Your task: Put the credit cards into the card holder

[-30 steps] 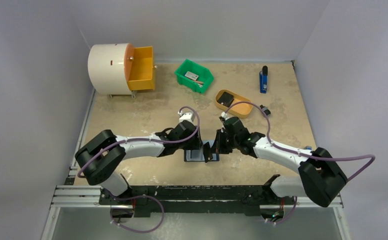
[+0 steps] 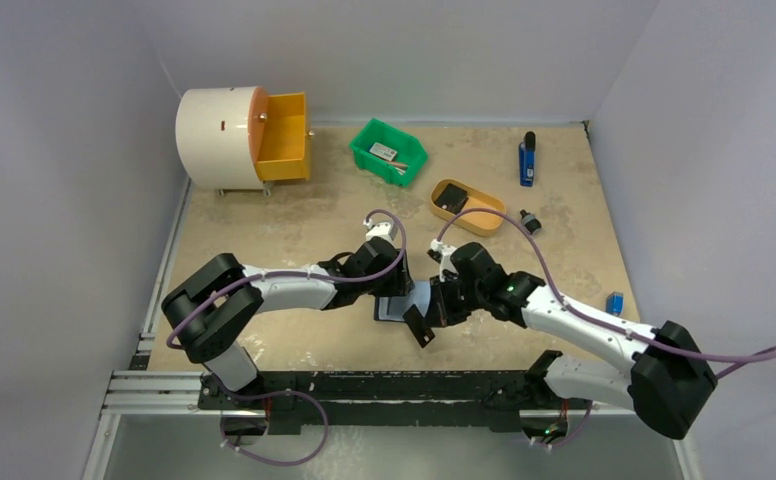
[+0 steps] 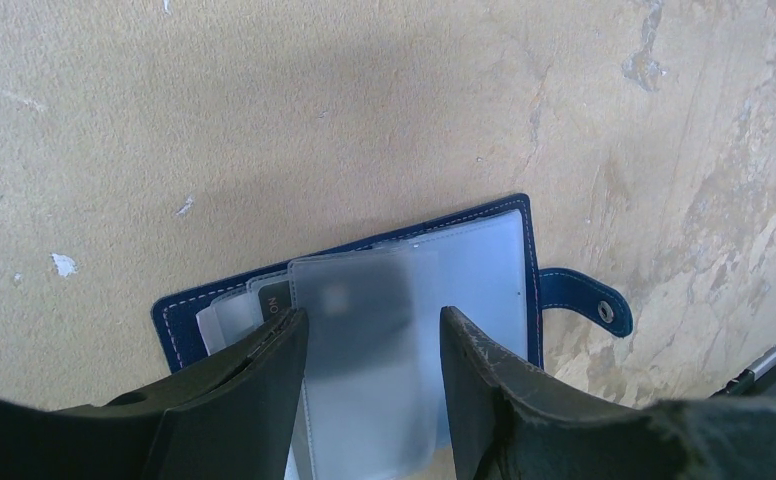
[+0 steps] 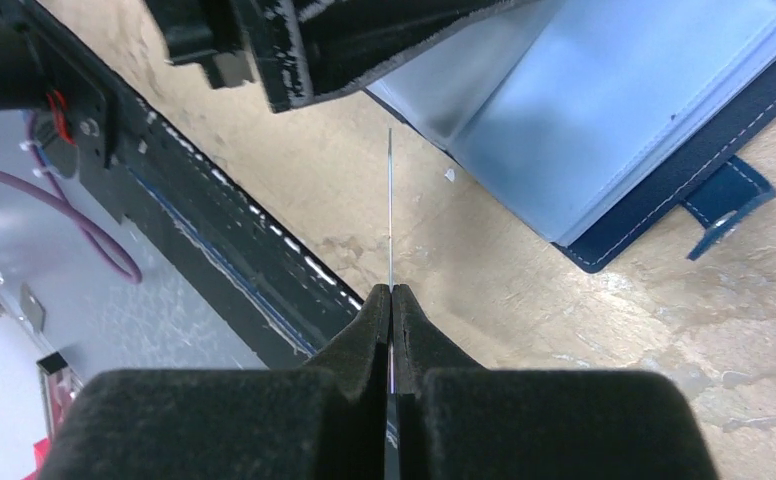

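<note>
The card holder (image 2: 392,309), dark blue with clear sleeves and a snap strap, lies open on the table. In the left wrist view, a dark card (image 3: 275,298) shows at the edge of the holder's sleeves (image 3: 364,330). My left gripper is open at the holder, one finger on each side of the upper sleeve; whether they touch it is unclear. A thin dark card (image 2: 419,326) is pinched in my right gripper, which is shut on it. Edge-on in the right wrist view, that held card (image 4: 390,210) points away from the fingertips, beside the holder's near edge.
Behind the arms stand a green bin (image 2: 388,152) with small items and an orange tray (image 2: 484,219) holding a black object. An orange drawer (image 2: 282,140) juts from a white drum at the back left. Bare table lies right of the holder.
My right gripper has taken its card from above the holder to its near edge. Earlier, holder and left gripper slid slightly right.
</note>
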